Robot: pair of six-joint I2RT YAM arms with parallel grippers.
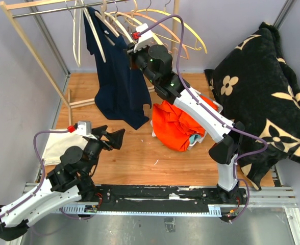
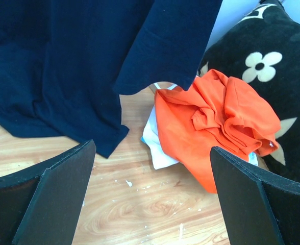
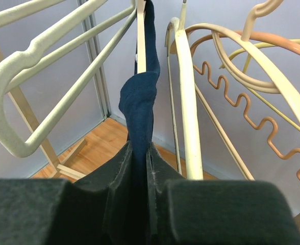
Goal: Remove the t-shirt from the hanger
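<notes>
The navy t shirt (image 1: 117, 87) hangs from the rack, and a pale hanger (image 3: 141, 41) runs into its top in the right wrist view. My right gripper is up at the shirt's shoulder, its fingers (image 3: 191, 204) closed in on a gathered strip of navy cloth between their tips. Lower down, my left gripper (image 1: 112, 135) stands open in front of the shirt's hem, apart from it. Its two fingers (image 2: 53, 196) are spread wide with nothing between them, and the lower shirt (image 2: 89, 66) fills the upper left beyond.
Several empty hangers (image 3: 188, 102) crowd both sides of the right gripper. Orange cloth (image 1: 176, 125) lies in a white basket right of the shirt. A large black flowered cushion (image 1: 257, 92) fills the right side. Wooden floor (image 1: 134, 163) lies clear between the arms.
</notes>
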